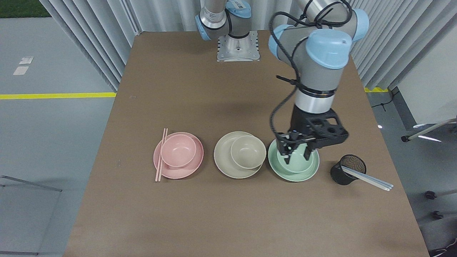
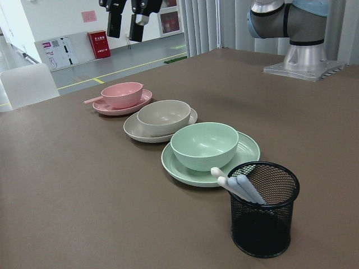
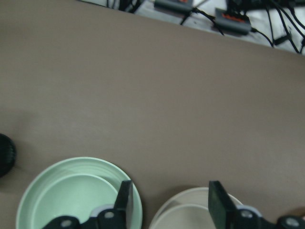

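Note:
My gripper [image 1: 297, 153] hangs high above the green bowl [image 2: 204, 147] and green plate [image 1: 315, 169], open with nothing seen between its fingers; in the wrist view its two fingers stand wide apart. In the middle are a cream bowl [image 1: 248, 151] and cream plate [image 1: 227, 169]. On the left a pink bowl [image 1: 178, 150] sits on a pink plate [image 1: 185, 171], with pink chopsticks [image 1: 159, 168] along its left side. A black mesh cup [image 2: 261, 230] at the right holds several pale chopsticks [image 1: 368, 178] leaning out over its rim.
The brown table [image 1: 231, 214] is clear in front of and behind the row of dishes. My arm's base [image 1: 237, 53] stands at the back edge.

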